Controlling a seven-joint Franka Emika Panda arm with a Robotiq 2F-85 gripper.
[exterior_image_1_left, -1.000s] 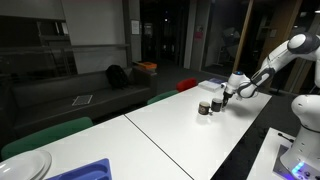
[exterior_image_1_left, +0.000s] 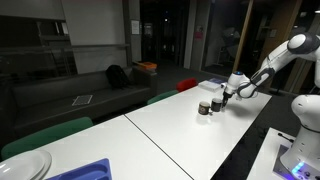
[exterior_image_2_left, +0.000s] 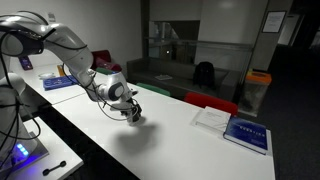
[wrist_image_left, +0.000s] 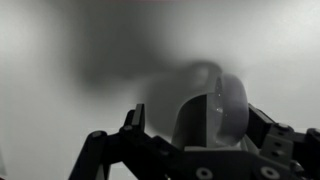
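Note:
In the wrist view a cup (wrist_image_left: 232, 110) with a pale, greyish curved wall and a dark side stands between the gripper's (wrist_image_left: 198, 120) spread fingers. It sits close to the right finger, and a pale gap shows on the left. The gripper (exterior_image_1_left: 225, 99) is low over the far right part of the table in exterior view 1, beside a dark cup (exterior_image_1_left: 216, 105). A second cup (exterior_image_1_left: 204, 108) stands just left of it. From the other side, the gripper (exterior_image_2_left: 134, 106) is at a cup (exterior_image_2_left: 134, 117), partly hidden.
The white table (exterior_image_1_left: 150, 135) is largely bare. A blue tray (exterior_image_1_left: 80, 171) and white plates (exterior_image_1_left: 25, 164) lie at its near left end. A blue book (exterior_image_2_left: 247, 133) and a white flat item (exterior_image_2_left: 211, 119) lie at the other end. Chairs line the far side.

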